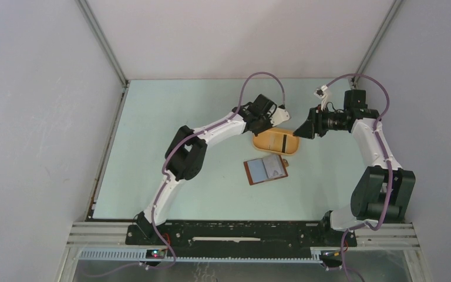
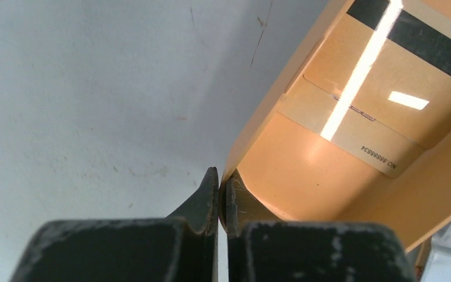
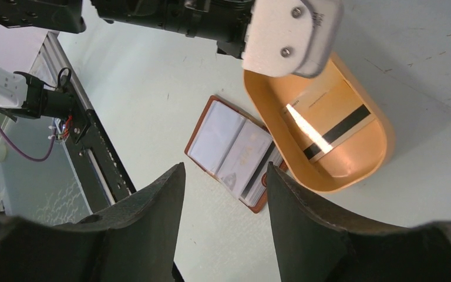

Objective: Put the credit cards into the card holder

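Inside an orange tray (image 1: 263, 143) lie tan credit cards; one has a black stripe (image 2: 414, 41), and part of another (image 2: 352, 126) shows a printed number. My left gripper (image 1: 258, 131) is shut on the tray's thin side wall, which runs between its fingertips in the left wrist view. The brown card holder (image 1: 266, 169) lies spread open just in front of the tray, with pale pockets (image 3: 249, 147) facing up. By the tray's right end my right gripper stands open, its fingers apart and nothing held between them.
Left of the arms the white table (image 1: 147, 135) is bare. In the right wrist view, the left arm's white gripper housing (image 3: 293, 38) hangs over one end of the tray. Free table also lies right of the holder.
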